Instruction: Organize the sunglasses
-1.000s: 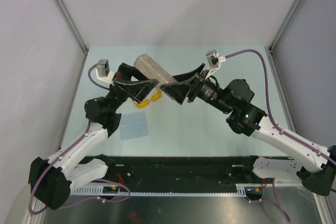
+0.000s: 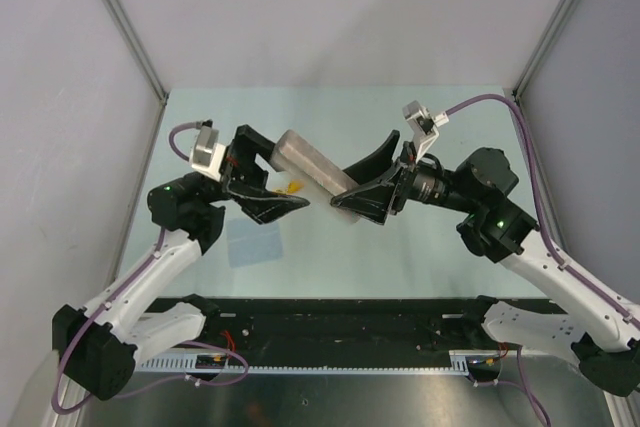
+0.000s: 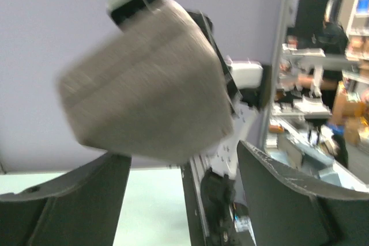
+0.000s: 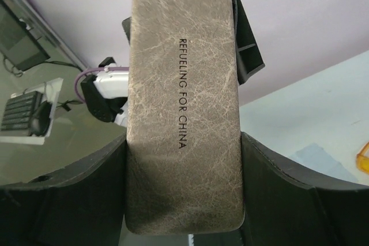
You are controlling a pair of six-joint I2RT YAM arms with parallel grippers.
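Note:
A brown-grey case point(image 2: 318, 165) printed "REFUELING FOR CHINA" is held tilted above the table, my right gripper point(image 2: 365, 187) shut on its lower end. The same case point(image 4: 184, 79) fills the middle of the right wrist view. My left gripper point(image 2: 270, 177) is parted around the space by the case's upper-left end, its fingers apart; in the left wrist view the blurred case point(image 3: 144, 84) is just beyond them. Yellow sunglasses point(image 2: 292, 187) lie on the table, partly hidden under the left gripper; a bit of yellow point(image 4: 363, 158) also shows in the right wrist view.
A pale blue cloth point(image 2: 254, 243) lies on the left of the white table. The rest of the tabletop is clear, with walls at the back and sides and a dark gap along the front edge.
The right gripper has moved right and toward the front with the case, drawing it away from the left gripper, which has also shifted toward the front and now stands clear of most of the case.

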